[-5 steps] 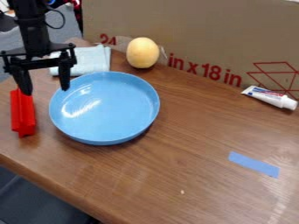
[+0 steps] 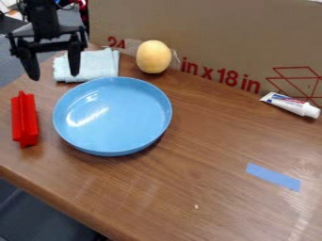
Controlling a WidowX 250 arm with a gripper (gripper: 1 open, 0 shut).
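Observation:
My black gripper (image 2: 53,63) hangs open at the upper left, above the table's left side, its fingers apart with nothing seen between them. Below it lie a red elongated object (image 2: 25,120) and, to its right, a blue round plate (image 2: 112,116), which is empty. A folded pale cloth (image 2: 96,63) lies behind the plate, partly behind the gripper.
A yellow round object (image 2: 153,56) stands at the back before a cardboard box (image 2: 239,28). A toothpaste tube (image 2: 291,104) lies at the right, with a strip of blue tape (image 2: 273,176) nearer. The wooden table's middle right (image 2: 220,141) is clear.
My gripper has moved upward, away from the red object and the plate's left rim. The objects on the table look unmoved.

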